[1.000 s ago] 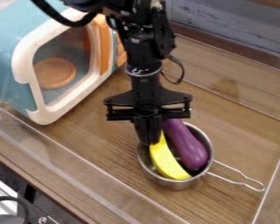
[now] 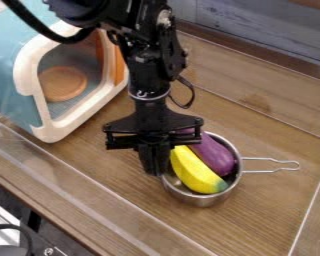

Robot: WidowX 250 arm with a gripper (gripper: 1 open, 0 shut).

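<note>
My black gripper [image 2: 152, 160] is shut at the left rim of a steel pot [image 2: 203, 197], its fingertips low beside the pot; whether anything thin is between them is hidden. Inside the pot lie a yellow banana [image 2: 196, 174] and a purple eggplant [image 2: 218, 156], partly behind the gripper's body. The pot's wire handle sticks out to the right.
A blue and white toy oven [image 2: 48, 115] with an orange disc inside stands at the upper left. The wooden counter [image 2: 270, 120] is clear to the right and behind. A dark cable lies at the lower left edge.
The gripper has shifted slightly left. The pot with banana and eggplant has moved a little back, its handle now pointing more directly right.
</note>
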